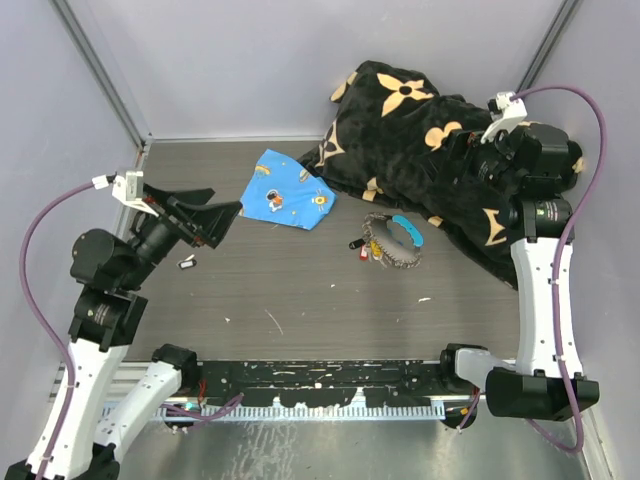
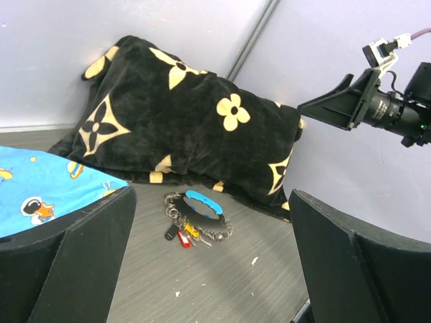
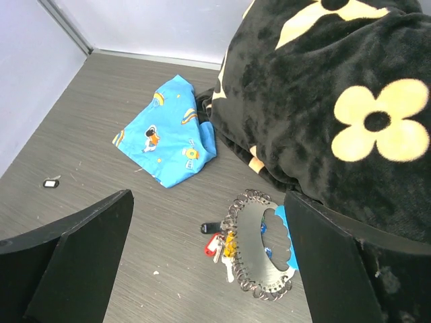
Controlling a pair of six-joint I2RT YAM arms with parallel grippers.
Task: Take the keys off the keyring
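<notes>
On the grey wood-look table lies a curved metal keyring (image 3: 254,242) with a blue handle (image 3: 286,232) and a row of small rings along its outer edge. Keys with a red tag (image 3: 213,245) and a yellow tag (image 3: 229,243), plus a black fob (image 3: 211,228), are bunched at its left side. My left gripper (image 1: 222,222) hangs open above the table's left part, well away from the keyring. My right gripper (image 1: 458,160) is also open, high over the dark blanket at the right. Nothing sits between the fingers of either.
A dark plush blanket (image 1: 400,140) with cream flowers heaps across the back and right. A blue printed cloth (image 1: 288,190) lies left of it. One small black-and-white item (image 1: 187,262) rests at the left. The front middle table is clear except for small scraps.
</notes>
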